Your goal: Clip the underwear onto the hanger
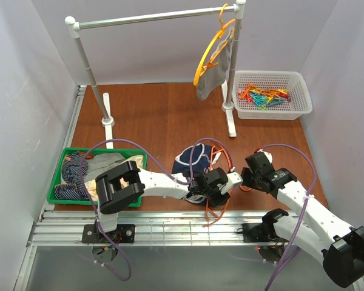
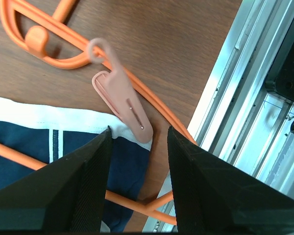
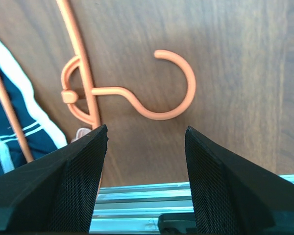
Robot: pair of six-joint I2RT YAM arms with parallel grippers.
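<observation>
Navy underwear with white trim (image 1: pixel 191 159) lies on the table among orange hanger bars (image 1: pixel 221 150). In the left wrist view a pinkish clip (image 2: pixel 130 105) sits on the white waistband (image 2: pixel 49 115), beside an orange bar. My left gripper is open over that waistband corner, just below the clip. The hanger's hook (image 3: pixel 179 107) lies on bare wood in the right wrist view, and my right gripper is open just below it, with nothing between its fingers.
A green bin of folded clothes (image 1: pixel 54 197) is at left, a white basket of coloured clips (image 1: pixel 297 91) at back right. A rack (image 1: pixel 151 16) carries a yellow hanger with grey cloth (image 1: pixel 209 79). The middle back of the table is clear.
</observation>
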